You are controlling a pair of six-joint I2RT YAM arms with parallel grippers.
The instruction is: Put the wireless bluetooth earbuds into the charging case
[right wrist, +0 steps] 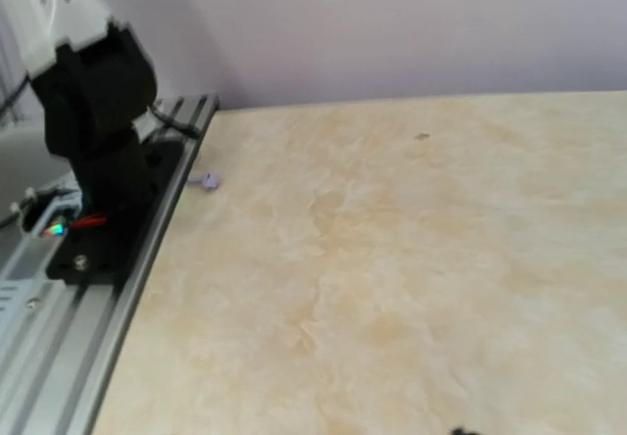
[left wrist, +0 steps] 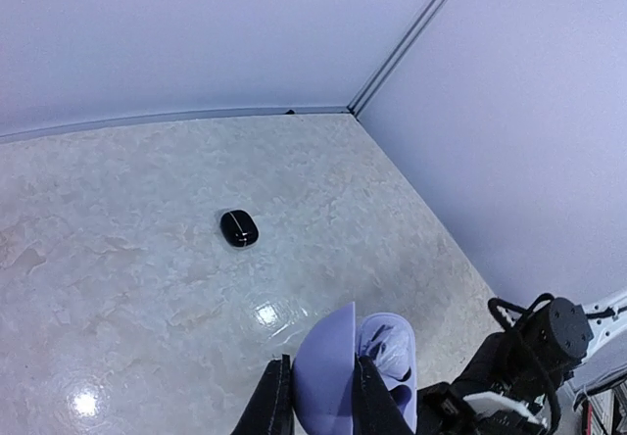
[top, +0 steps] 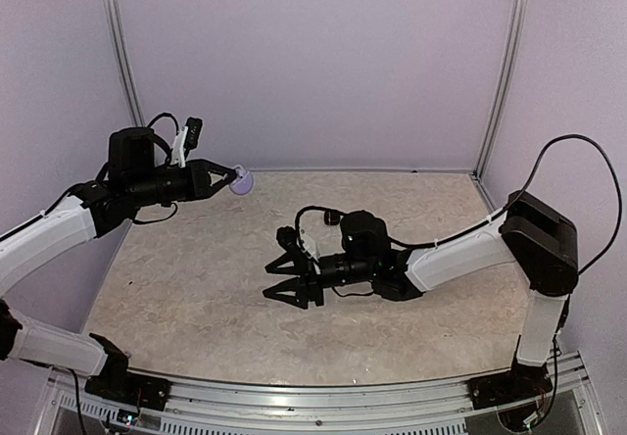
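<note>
My left gripper (top: pixel 225 175) holds the lavender charging case (top: pixel 242 184) up at the left of the top view; in the left wrist view the case (left wrist: pixel 323 376) stands open-lidded between its fingers. My right gripper (top: pixel 274 278) is low at the centre of the table, fingers spread with nothing visible between them. In the right wrist view a small lavender object, apparently an earbud (right wrist: pixel 210 181), lies near the left edge of the table.
A black rounded object (left wrist: pixel 239 227) rests toward the back of the table (left wrist: pixel 118 259), partly behind the right arm in the top view. Walls and metal rails border the table; much of its surface is clear.
</note>
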